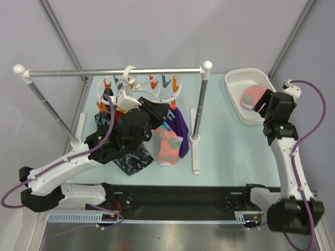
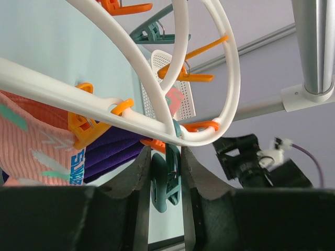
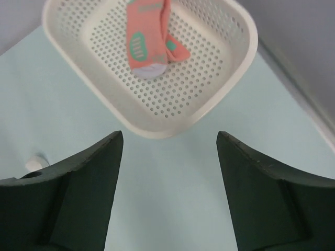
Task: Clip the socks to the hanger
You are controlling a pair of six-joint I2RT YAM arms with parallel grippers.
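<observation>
A round white hanger (image 1: 172, 92) with orange and teal clips hangs on the rack. My left gripper is shut on a teal clip (image 2: 161, 183) at its ring. Socks hang below: a pink one (image 1: 168, 149), a purple one (image 1: 180, 133) and dark ones (image 1: 133, 160). My right gripper (image 1: 261, 107) is open near the white basket (image 1: 234, 94), where another pink sock (image 3: 144, 42) lies; in the right wrist view nothing is between its fingers.
The metal rack (image 1: 199, 104) frames the hanger, with its foot (image 1: 195, 159) on the table. The table right of the rack (image 1: 230, 151) is clear except for the white basket with the pink sock.
</observation>
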